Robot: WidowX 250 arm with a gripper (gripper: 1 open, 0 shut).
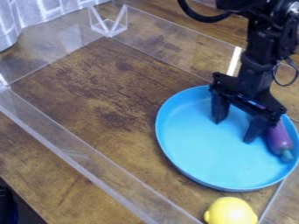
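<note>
My black gripper (237, 116) reaches down over a light blue plate (193, 144) at the right, its fingers spread apart and low over the plate's back half. A purple eggplant-like object (278, 138) lies on the plate's right side, just right of my gripper. I see nothing held between the fingers. A yellow lemon-like object (230, 212) sits in front of the plate, at the bottom edge.
Clear plastic walls (82, 162) border the wooden surface. Bare wood fills the left and middle. A white cloth (21, 17) is at the top left, and a pale stick stands behind the arm.
</note>
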